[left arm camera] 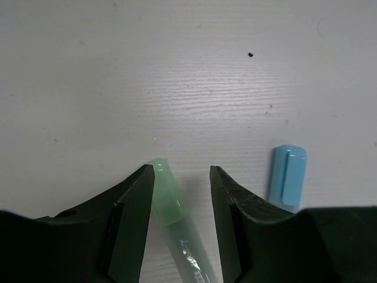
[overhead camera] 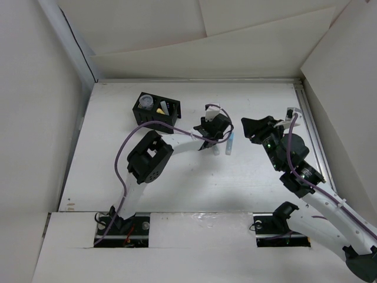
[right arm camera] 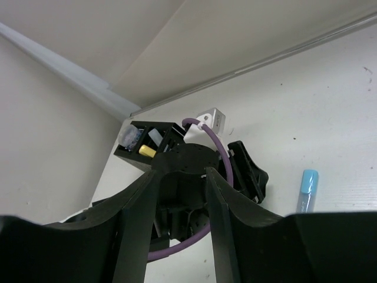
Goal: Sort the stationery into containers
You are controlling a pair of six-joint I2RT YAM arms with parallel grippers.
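My left gripper (overhead camera: 213, 122) hangs over the green-capped pen (left arm camera: 168, 194), which lies between and below its parted fingers in the left wrist view, nothing held. A blue-capped pen (overhead camera: 229, 143) (left arm camera: 287, 174) (right arm camera: 307, 190) lies just to the right. The black container (overhead camera: 141, 119) at upper left holds a round clear item (overhead camera: 146, 101), a yellow item (right arm camera: 146, 151) and a grey item. My right gripper (overhead camera: 254, 125) stands open and empty at the right, raised over the table.
The left arm's housing and purple cable (right arm camera: 226, 162) fill much of the right wrist view. The table (overhead camera: 194, 183) is clear in front and at the far left; walls bound it at the back and sides.
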